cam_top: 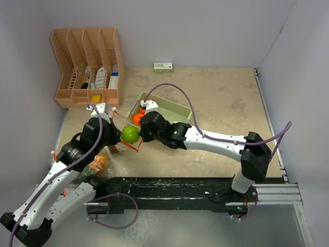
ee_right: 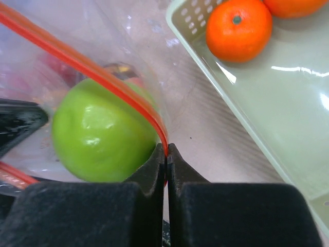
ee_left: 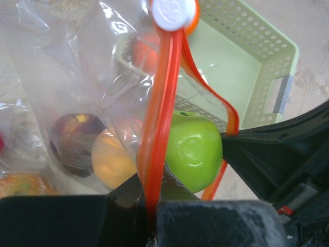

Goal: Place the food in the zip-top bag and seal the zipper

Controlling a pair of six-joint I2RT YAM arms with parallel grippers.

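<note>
The clear zip bag (ee_left: 72, 67) stands with its orange-edged mouth apart. A green apple (ee_left: 194, 152) sits in the mouth, between its two edges. Deeper in the bag lie a dark purple fruit (ee_left: 69, 141) and a yellow-orange fruit (ee_left: 109, 159). My left gripper is shut on the near orange edge (ee_left: 160, 118), below the white slider (ee_left: 170, 13). On the opposite side my right gripper is shut on the other orange edge, close beside the apple without visibly gripping it.
Behind the arms stands a light green basket (cam_top: 177, 110) with orange fruits (cam_top: 138, 118) in it. Another clear bag of food (cam_top: 98, 163) lies by the left arm. A peach-coloured divided rack (cam_top: 62, 62) and a small box (cam_top: 163, 67) are farther back. The right side of the table is free.
</note>
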